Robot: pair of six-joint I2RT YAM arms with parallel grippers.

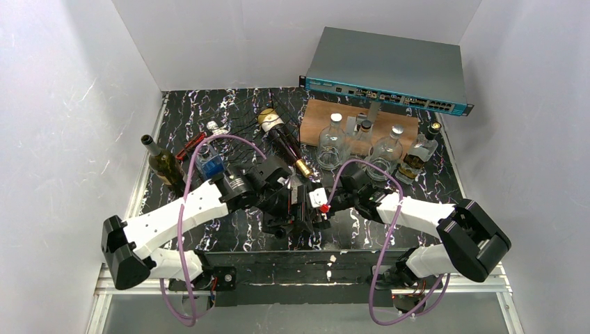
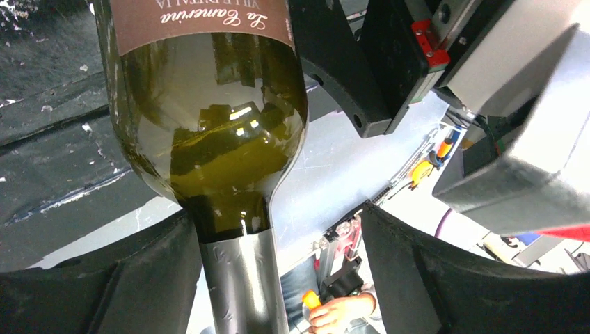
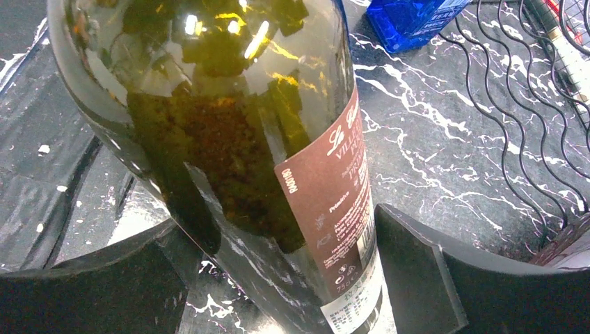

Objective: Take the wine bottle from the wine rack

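A green wine bottle with a brown label (image 2: 209,17) and silver neck foil (image 2: 243,289) fills much of both wrist views. My right gripper is shut on its body, one finger along each side. The left gripper stands open around the neck; its left finger lies close to the foil, with a clear gap before the right finger. From above, the two grippers meet at table centre and mostly hide this bottle. Behind them is the black wire wine rack (image 3: 497,111), with another dark bottle (image 1: 284,141) lying on it.
Clear glass bottles (image 1: 332,145) and an amber-liquor bottle (image 1: 419,153) stand at right, by a wooden board (image 1: 316,118). A green bottle (image 1: 165,165) and a blue one (image 1: 209,163) are at left. The table's front middle is partly clear.
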